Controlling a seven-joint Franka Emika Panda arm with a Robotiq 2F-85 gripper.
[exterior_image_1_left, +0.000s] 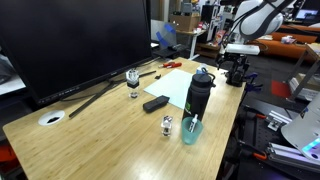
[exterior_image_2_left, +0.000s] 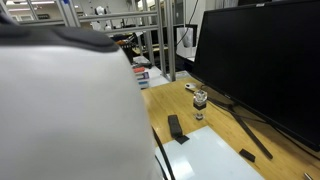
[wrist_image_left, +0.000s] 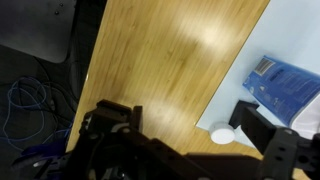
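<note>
My gripper stands open in the wrist view, dark fingers wide apart and bare wood between them. To the right of the fingers is a blue and white container (wrist_image_left: 283, 88) on a white surface. A small white round piece (wrist_image_left: 221, 132) and a black piece (wrist_image_left: 243, 112) lie by the right finger. Exterior view 1 has the white arm (exterior_image_1_left: 246, 22) at the table's far right end; the gripper's tips are too small there to make out. A large pale shape hides much of exterior view 2.
On the table are a black canister (exterior_image_1_left: 197, 98), a teal container (exterior_image_1_left: 190, 134), a small silver cup (exterior_image_1_left: 166, 125), a silver goblet (exterior_image_1_left: 132, 82) and a black case (exterior_image_1_left: 156, 103). A monitor (exterior_image_1_left: 80, 45) stands along the back. The table's left front is clear.
</note>
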